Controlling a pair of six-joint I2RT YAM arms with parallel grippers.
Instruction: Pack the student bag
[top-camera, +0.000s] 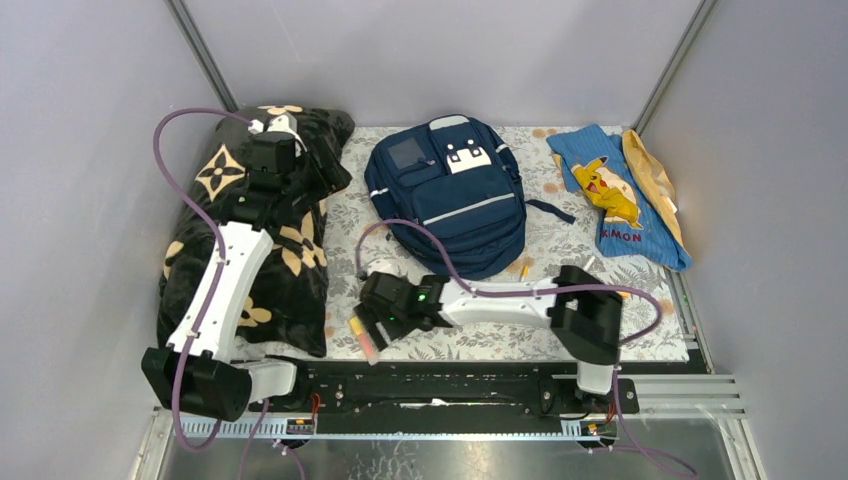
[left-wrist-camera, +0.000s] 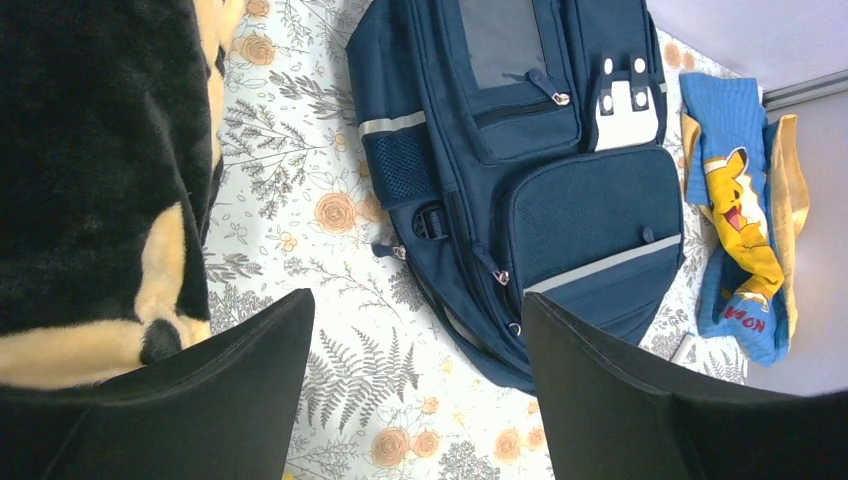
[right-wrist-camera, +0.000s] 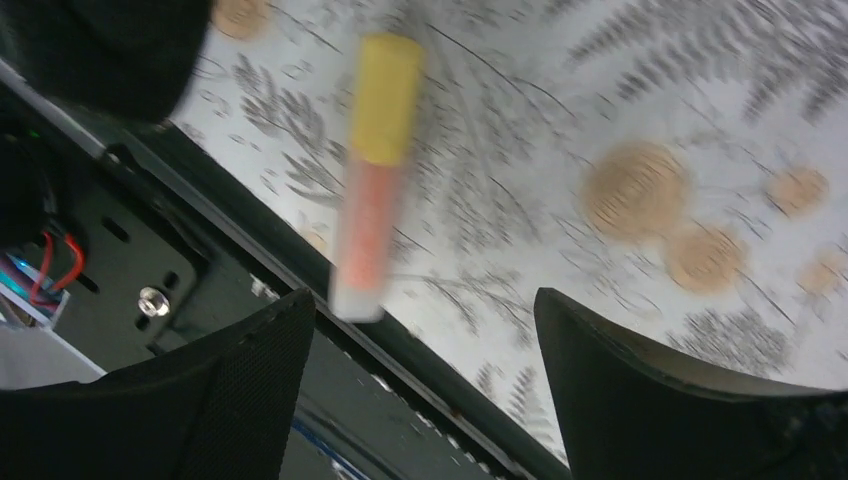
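Note:
A yellow-and-pink marker (top-camera: 364, 341) lies near the table's front edge, right of the dark cushion. In the right wrist view the marker (right-wrist-camera: 375, 165) is a little blurred and lies flat ahead of the open fingers, not between them. My right gripper (top-camera: 380, 328) is low beside it, empty. The navy backpack (top-camera: 450, 198) lies flat at the back middle. My left gripper (top-camera: 334, 172) hangs above the cushion's right edge; its left wrist view has the backpack (left-wrist-camera: 580, 215) ahead and nothing in the open fingers. A blue Pikachu cloth bag (top-camera: 610, 195) rests at the right.
A large dark patterned cushion (top-camera: 285, 300) covers the left side. Right of the backpack's lower end, a small yellow item (top-camera: 525, 271) and a thin white item (top-camera: 587, 263) lie on the floral tabletop (top-camera: 375, 265). Walls bound the back and sides.

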